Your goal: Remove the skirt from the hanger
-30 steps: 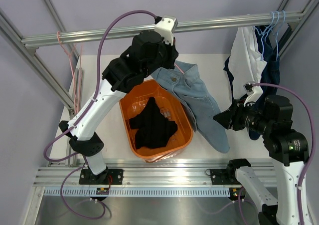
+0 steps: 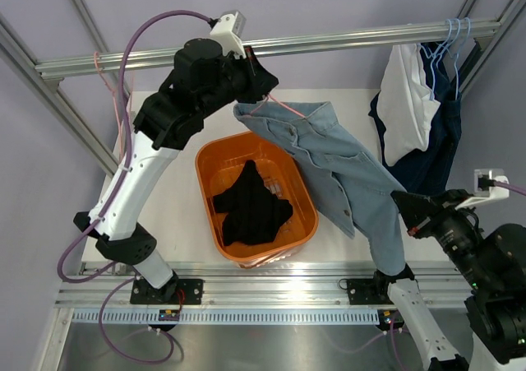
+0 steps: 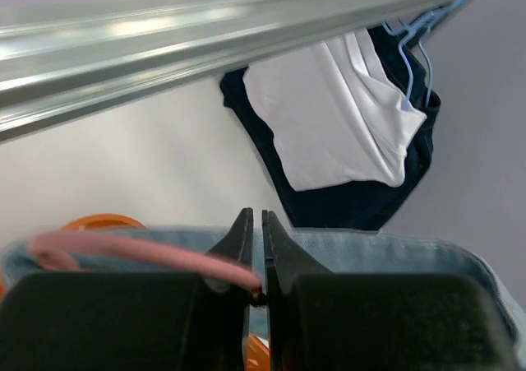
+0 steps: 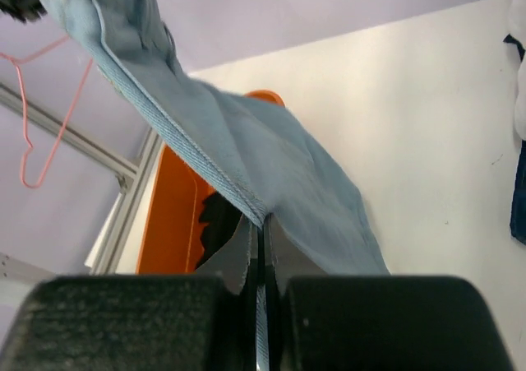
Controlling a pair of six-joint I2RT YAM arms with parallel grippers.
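The light blue denim skirt (image 2: 345, 182) hangs diagonally across the middle, a pink hanger (image 3: 164, 254) inside its upper end. My left gripper (image 2: 260, 81) is shut on that hanger at the upper left of the skirt, as the left wrist view shows. My right gripper (image 2: 413, 223) is shut at the skirt's lower right side; in the right wrist view the skirt's long edge runs down to the shut fingers (image 4: 278, 264), and whether cloth is pinched between them is hard to tell.
An orange bin (image 2: 209, 161) with black cloth sits below. White and navy garments (image 2: 407, 99) hang on blue hangers at the right of the metal rail (image 2: 329, 38); pink hangers hang at the left. The white board (image 2: 173, 223) is bare beside the bin.
My left gripper has moved left with the hanger and skirt's top. My right gripper has moved up, right and to the front, and the skirt's lower part has stretched rightward with it.
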